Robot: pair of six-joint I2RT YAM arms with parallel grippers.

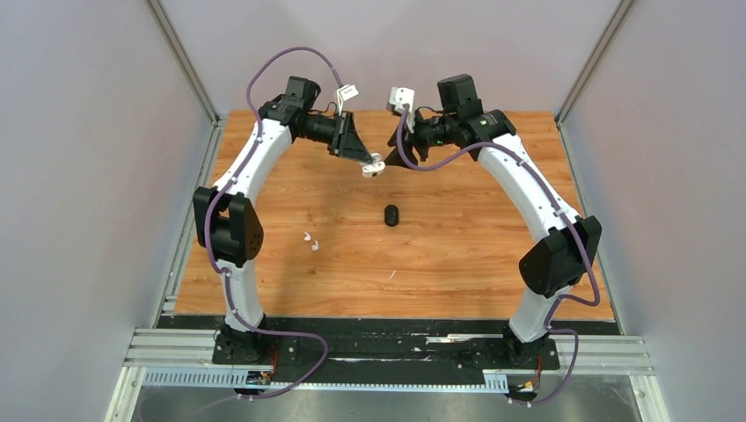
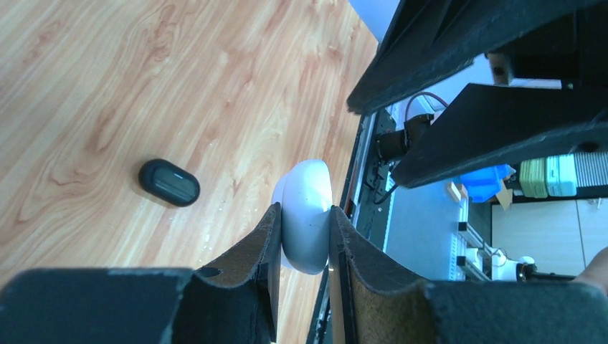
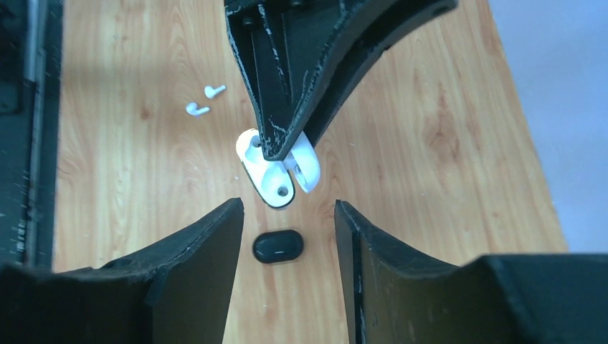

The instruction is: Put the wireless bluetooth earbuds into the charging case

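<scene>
The white charging case [image 3: 272, 183] is held aloft in my left gripper, lid up, its earbud wells visible in the right wrist view. My right gripper is open, close to the case, nothing between its fingers. Two white earbuds [image 1: 307, 236] [image 1: 315, 245] lie on the wood at the left of the middle.
A small black oval object [image 1: 391, 215] lies on the table [image 1: 457, 255] below the grippers. The rest of the wooden top is largely clear.
</scene>
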